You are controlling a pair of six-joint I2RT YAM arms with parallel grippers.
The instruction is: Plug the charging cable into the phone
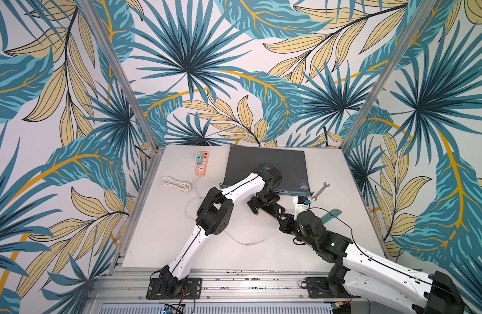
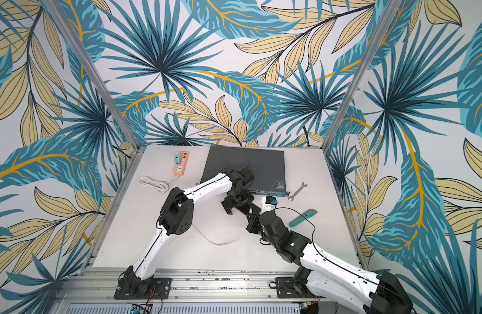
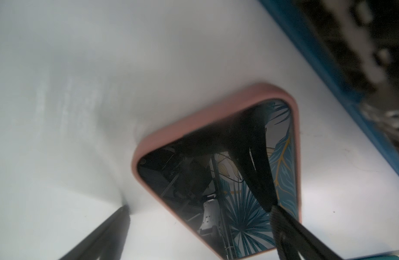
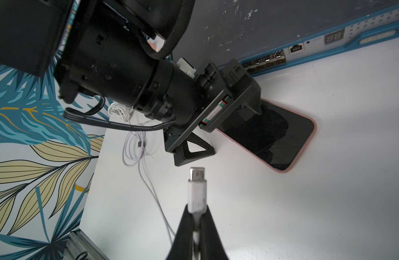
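Note:
The phone (image 4: 290, 134), black-screened in a pink case, lies face up on the table. My left gripper is low over it and open, nothing between its fingers. In the left wrist view one finger (image 3: 290, 238) overlaps the screen near its right edge, while the other finger (image 3: 106, 236) is off the phone, over bare table. Whether either touches is unclear. My right gripper is shut on the charging cable's white plug (image 4: 197, 190). The metal tip points away from the fingers, apart from the phone. The phone's port cannot be made out.
Behind the phone sits a dark box (image 1: 241, 162) with a blue front edge. A wrench (image 2: 297, 191) and a teal cutter (image 2: 303, 217) lie to the right, a power strip (image 1: 201, 163) at the back left. Loose cable (image 4: 149, 186) runs across the table; the front is clear.

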